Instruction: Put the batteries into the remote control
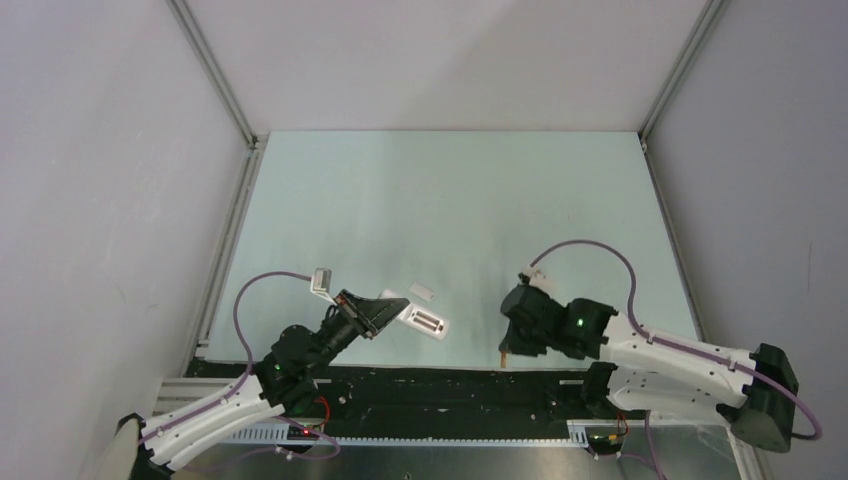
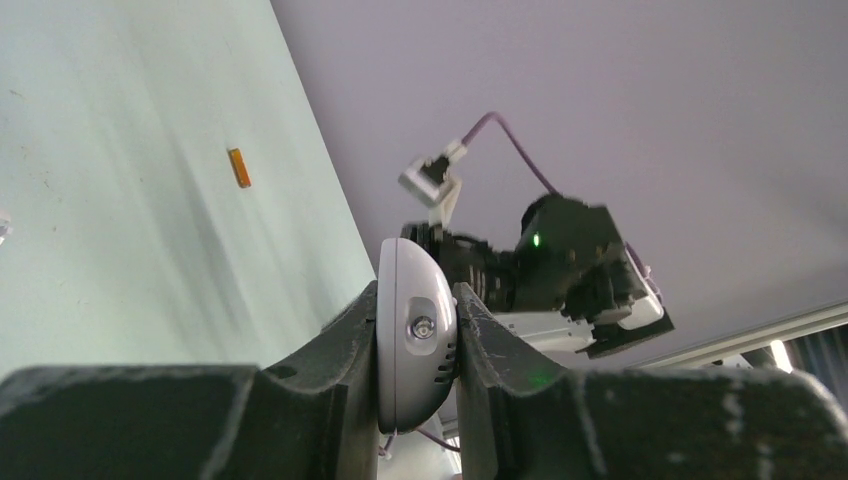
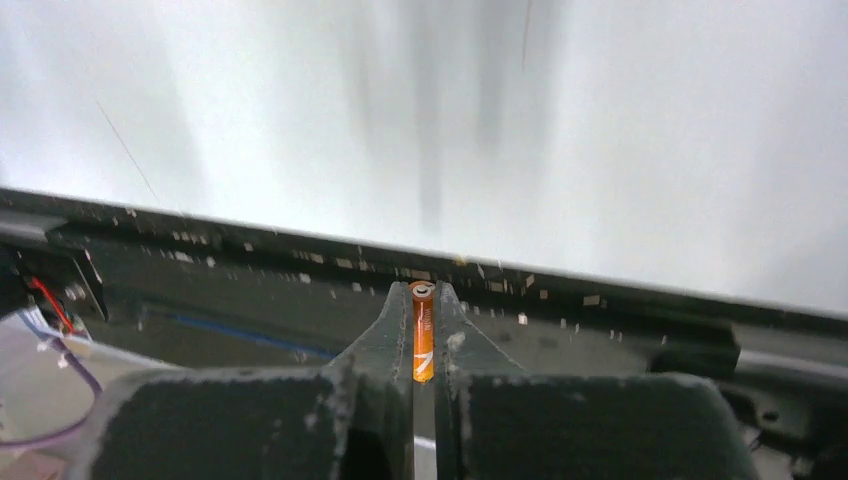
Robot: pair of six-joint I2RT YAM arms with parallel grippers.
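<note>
My left gripper [image 1: 394,307] is shut on one end of the white remote control [image 1: 427,321], whose open battery compartment faces up in the top view. In the left wrist view the remote's rounded end sticks up between the two fingers. An orange battery [image 3: 423,335] is pinched in my right gripper, its end just past the fingertips. In the top view that battery [image 1: 503,359] points down at the table's front edge, to the right of the remote. A second orange battery [image 2: 239,168] lies on the table in the left wrist view.
A small pale cover [image 1: 422,291] lies flat on the table just behind the remote. A dark rail [image 1: 440,400] runs along the table's front edge. The back half of the tabletop [image 1: 440,190] is clear.
</note>
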